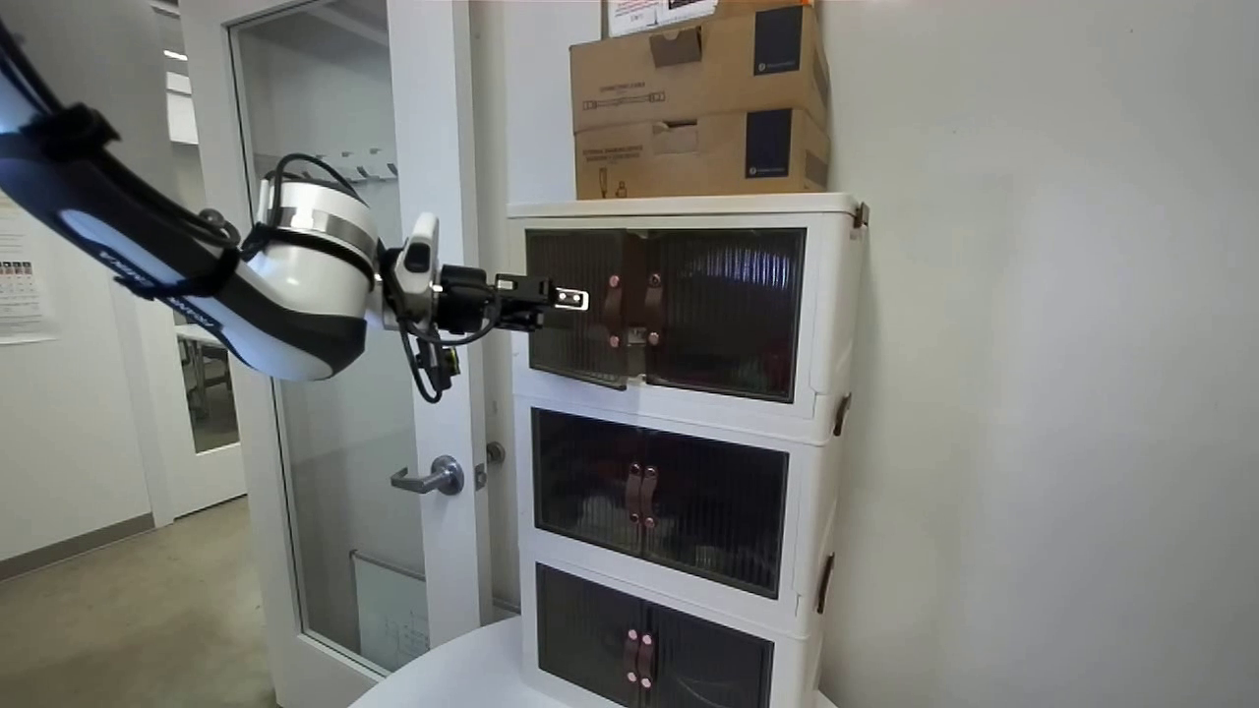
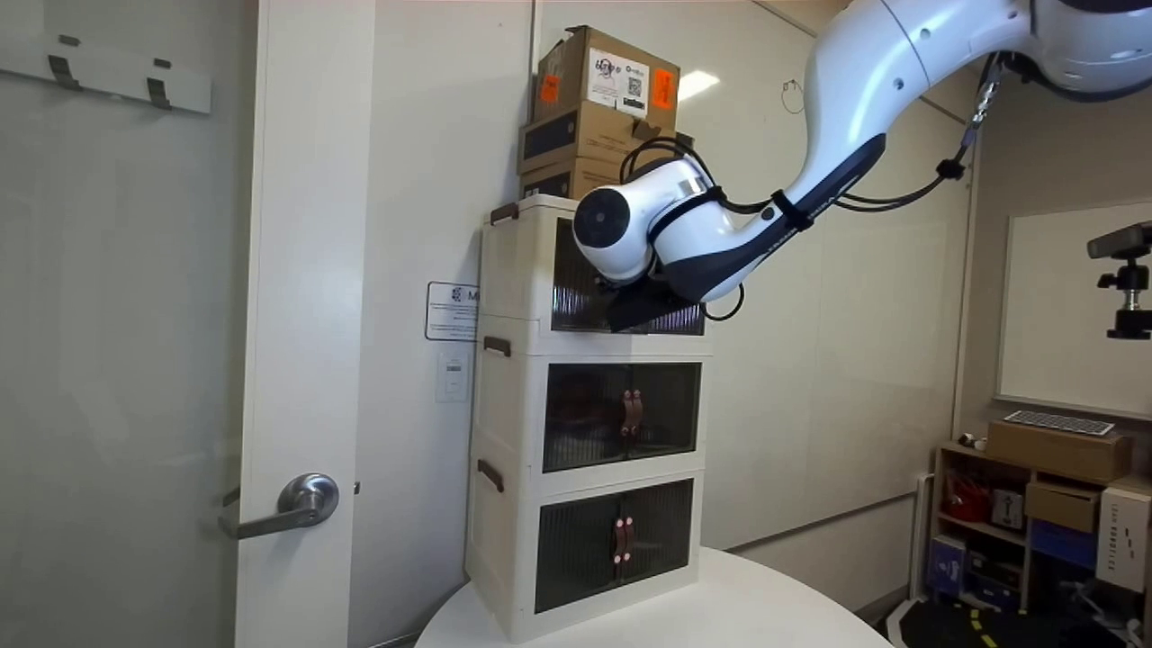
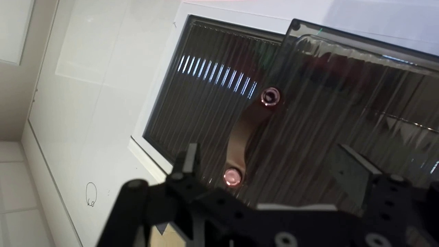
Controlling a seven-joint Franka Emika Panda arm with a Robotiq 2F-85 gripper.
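In exterior view 1, the top unit of the white cabinet has its left door slightly ajar, while its right door sits flush. My gripper is in front of the left door's outer face. The wrist view shows the gripper with fingers wide apart and nothing between them. Beyond the fingers, a brown strap handle with two copper rivets runs along the ajar door's free edge. In exterior view 2, the arm hides the fingertips and much of the top doors.
Cardboard boxes are stacked on the cabinet. Its middle doors and bottom doors are closed. A round white table supports the cabinet. To the left stands a glass room door with a lever handle. Open space lies before the cabinet.
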